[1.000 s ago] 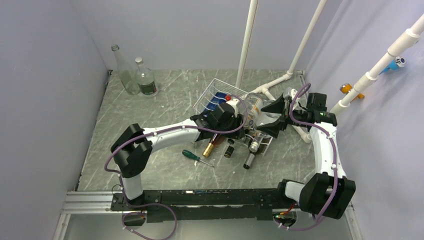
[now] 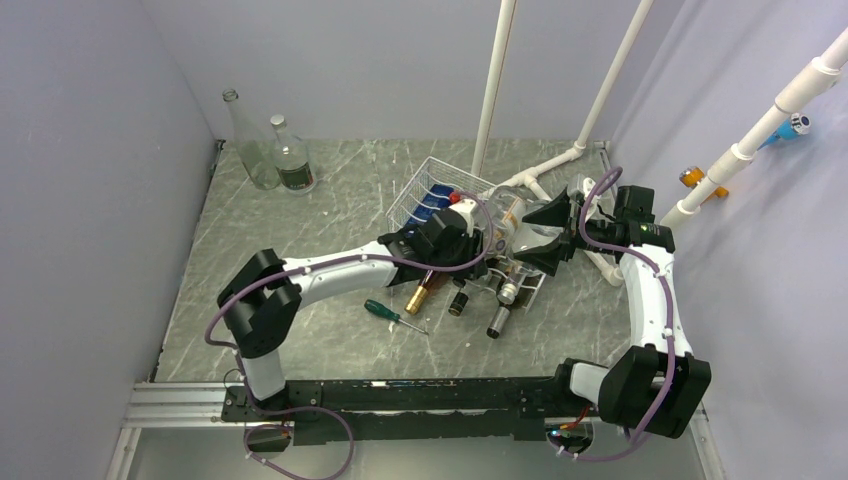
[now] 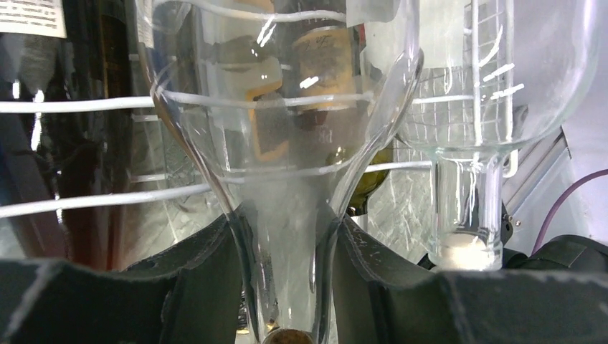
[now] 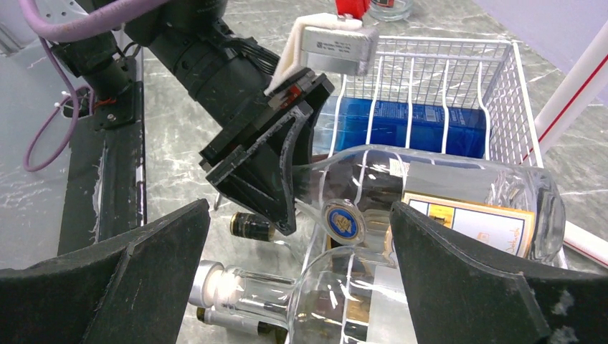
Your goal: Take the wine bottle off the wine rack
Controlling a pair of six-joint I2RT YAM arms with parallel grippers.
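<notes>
The wire wine rack [image 2: 408, 196] holds several bottles at the table's centre right. A clear glass bottle with an orange-edged label [image 4: 473, 222] lies on top of it. My left gripper has its fingers on either side of this bottle's neck, close against the glass; whether they press on it is unclear. A second clear bottle [image 4: 323, 301] with a pale cap lies alongside on the rack. My right gripper stands open over the rack's right side, fingers wide apart, nothing gripped.
Dark bottle necks and a gold-topped one [image 2: 418, 298] jut from the rack's front. A green screwdriver [image 2: 382, 310] lies before it. Two clear bottles [image 2: 292, 160] stand at the back left. White pipes [image 2: 560, 160] rise behind the rack. The table's front left part is bare.
The left arm's elbow has shifted slightly towards the front-left, with its gripper still at the bottle's neck. The right arm and the bottles look unmoved.
</notes>
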